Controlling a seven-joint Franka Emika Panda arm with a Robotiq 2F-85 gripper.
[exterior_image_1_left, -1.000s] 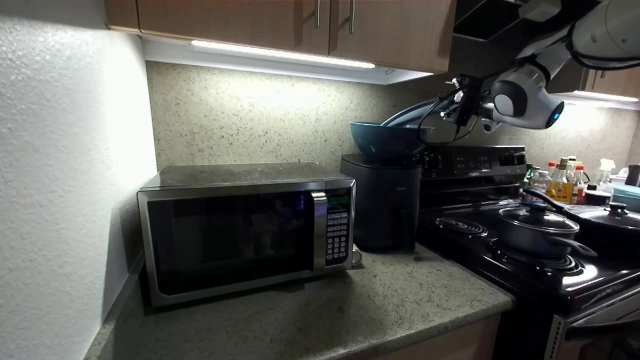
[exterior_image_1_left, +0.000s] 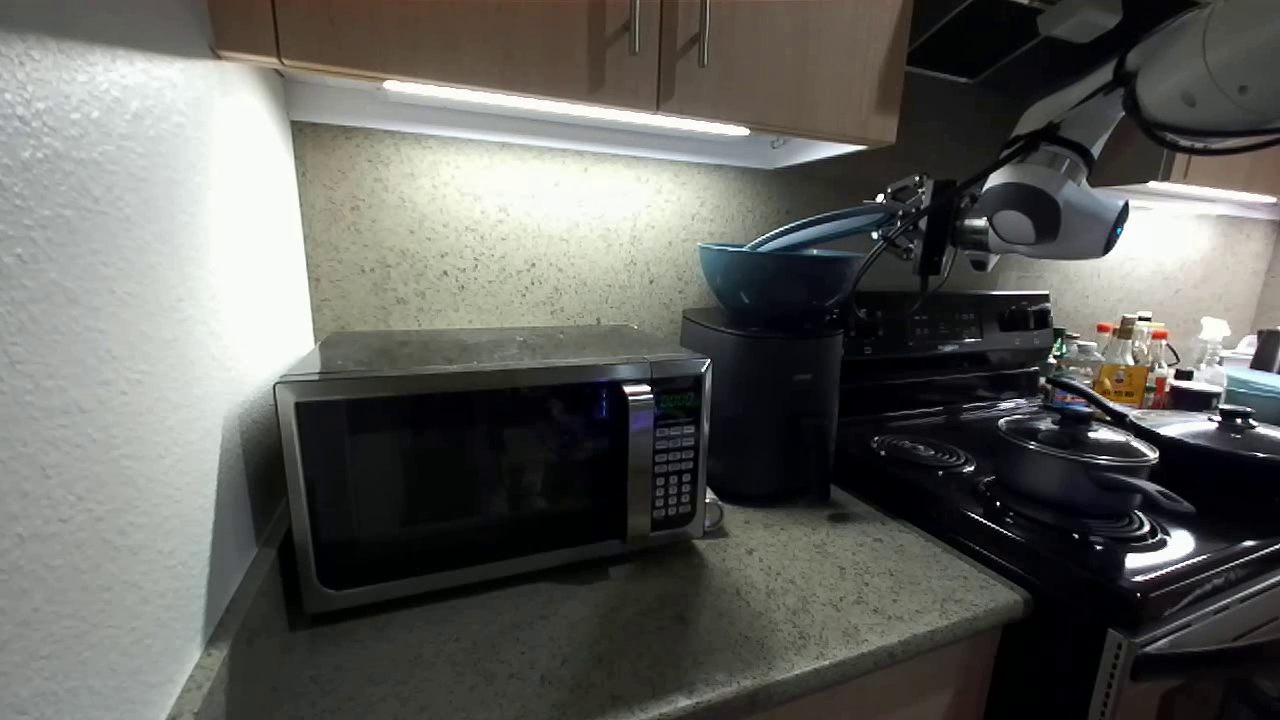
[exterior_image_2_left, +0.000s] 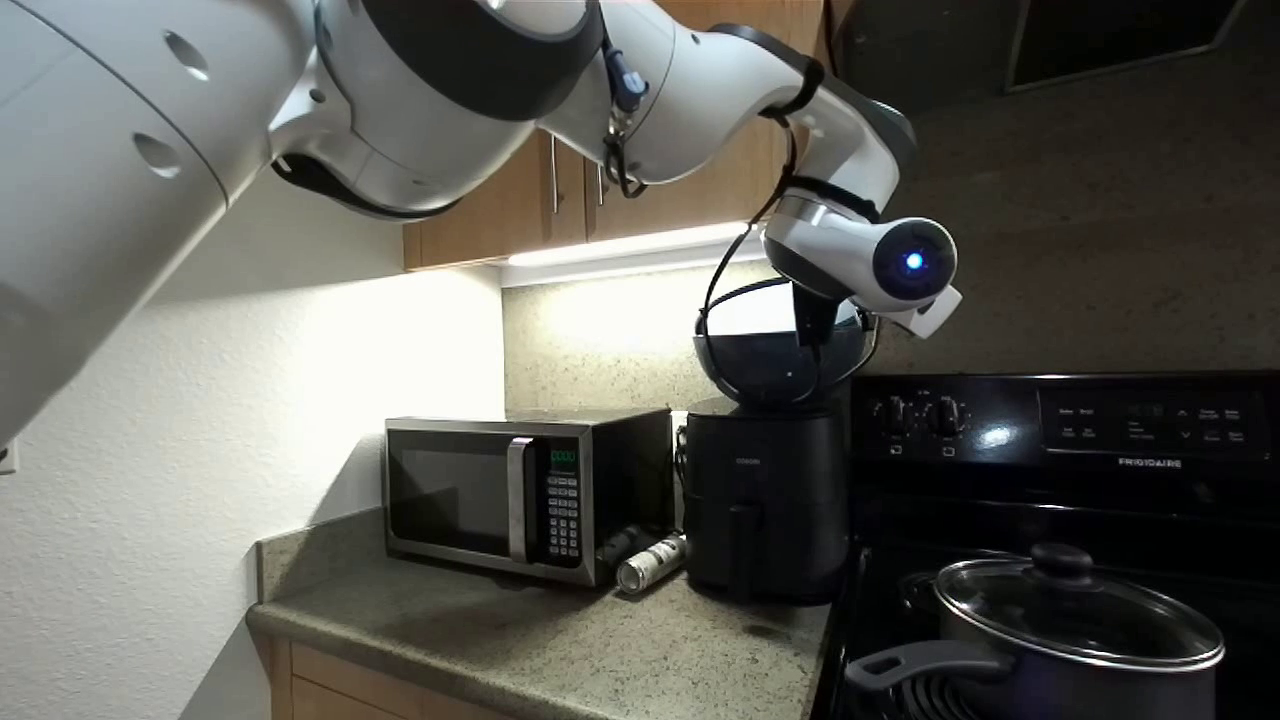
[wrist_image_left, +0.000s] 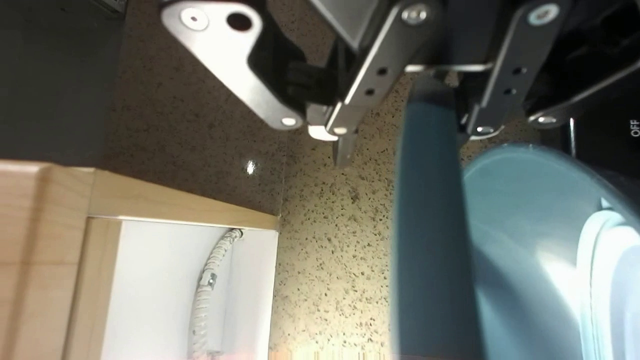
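A blue dish, likely a plate (exterior_image_1_left: 818, 228), leans at a slant over the blue bowl (exterior_image_1_left: 774, 278), its lower edge at the bowl's rim. My gripper (exterior_image_1_left: 891, 214) is shut on the plate's upper right edge. From the wrist, the plate (wrist_image_left: 435, 234) appears almost edge-on, running up between the fingers of the gripper. The bowl (wrist_image_left: 522, 198) lies to its right, with paler dishes (wrist_image_left: 612, 282) inside. My arm partly covers the bowl (exterior_image_2_left: 762, 366) in exterior view 2. Whether the plate touches the bowl is unclear.
Under the bowl stands a black air fryer (exterior_image_1_left: 768, 408), with a microwave (exterior_image_1_left: 492, 468) to its left. The upper cabinet (exterior_image_1_left: 768, 60) hangs close above. A lidded pot (exterior_image_1_left: 1074, 456) sits on the stove at right. The front counter (exterior_image_1_left: 720, 612) is clear.
My gripper has moved a little down and left with the plate. The plate now tilts less steeply and reaches farther left over the bowl, which has barely shifted.
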